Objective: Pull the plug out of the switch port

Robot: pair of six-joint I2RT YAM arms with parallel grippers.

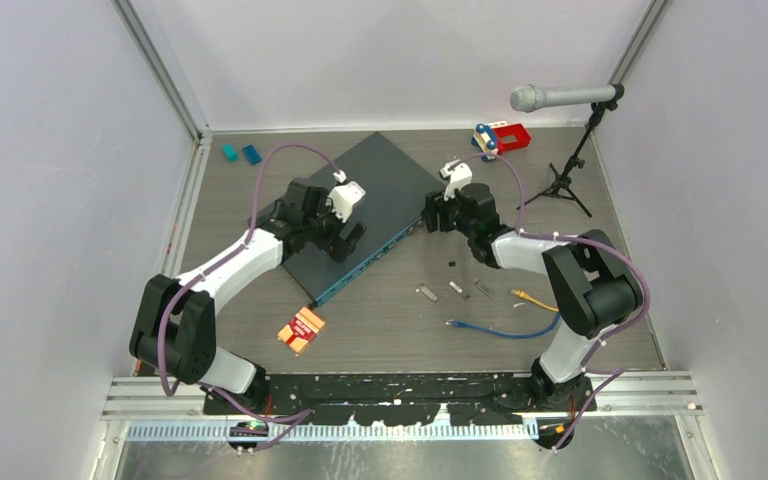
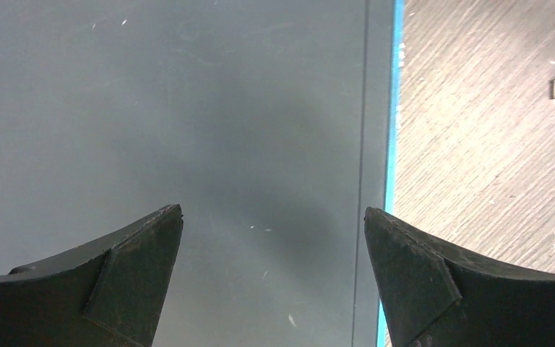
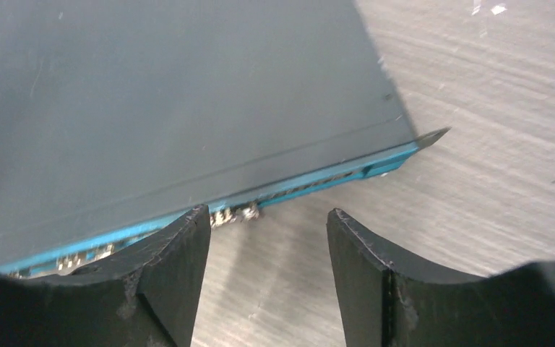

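A dark grey switch (image 1: 355, 170) with a blue front edge lies diagonally on the floor. In the right wrist view a small metal piece (image 3: 248, 212) sits at the blue port strip (image 3: 390, 163); whether it is a plug is unclear. My right gripper is open just in front of that strip, nothing between its fingers. My left gripper hangs open over the switch's top, near its blue edge.
Small modules (image 1: 427, 292), a blue cable (image 1: 490, 331) and a yellow cable (image 1: 533, 300) lie right of the switch. An orange box (image 1: 301, 331) is front left; a microphone stand (image 1: 566, 183) and toys (image 1: 510, 137) are back right.
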